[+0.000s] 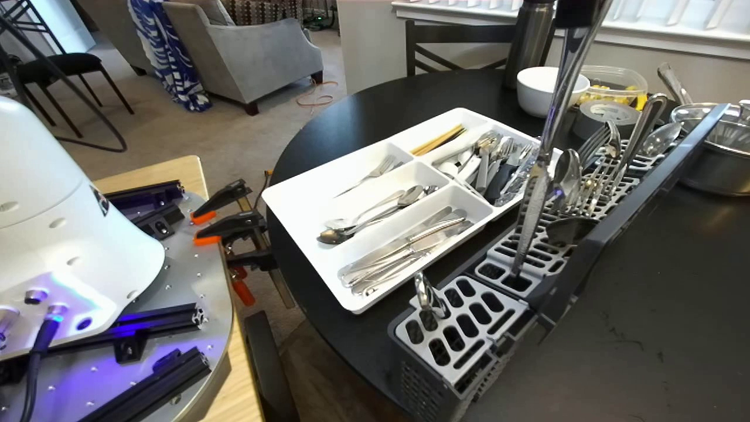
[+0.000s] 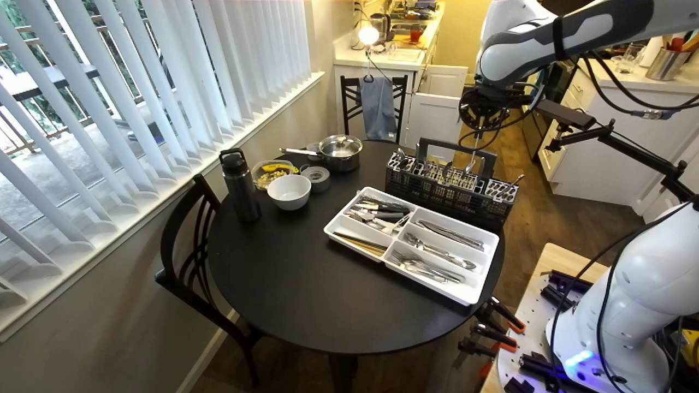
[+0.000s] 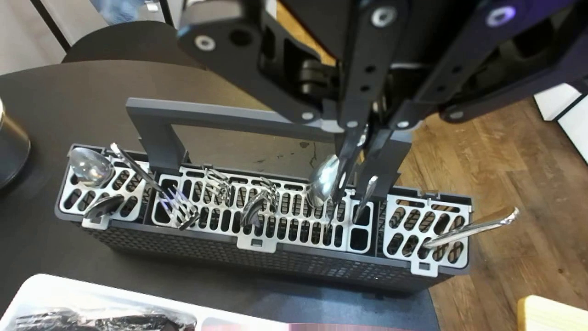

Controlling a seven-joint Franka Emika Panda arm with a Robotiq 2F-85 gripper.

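Note:
My gripper [image 1: 578, 15] is high over the cutlery basket, its tip at the top edge of exterior view 1. It is shut on a long, shiny metal utensil [image 1: 564, 83] that hangs down steeply; which kind of utensil I cannot tell. In the wrist view the closed fingers [image 3: 345, 157] cover most of it. The grey basket [image 3: 256, 265] stands below with several pieces upright in its slots, among them a patterned handle [image 1: 528, 218], a spoon [image 3: 324, 182] and a fork [image 3: 179, 207]. Beside it lies the white tray [image 2: 386, 258], holding sorted cutlery in its compartments.
The basket's tall handle [image 3: 231, 115] rises close to the fingers. A white bowl [image 2: 289, 191], a tape roll [image 2: 317, 177], a food container [image 2: 272, 171], a dark bottle [image 2: 240, 186] and a lidded pot [image 2: 341, 153] stand elsewhere on the table. Its front left is bare.

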